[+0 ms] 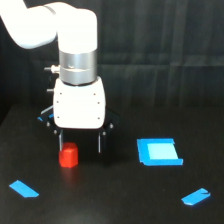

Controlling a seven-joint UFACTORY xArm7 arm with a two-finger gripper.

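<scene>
A small red block (69, 156) rests on the dark table, left of the middle. Close above and slightly to its right is my white gripper (81, 143), pointing down. Its two thin fingers stand wide apart, so it is open. The left finger (61, 139) overlaps the block's upper left edge in this view; whether they touch I cannot tell. The right finger (99, 142) hangs well clear of the block. Nothing shows gripped between them.
On the right, blue tape (146, 154) frames a pale square (162, 151). Blue tape strips lie at the front left (23, 189) and front right (196, 197). A dark curtain (160, 60) hangs behind. Bare table lies between block and square.
</scene>
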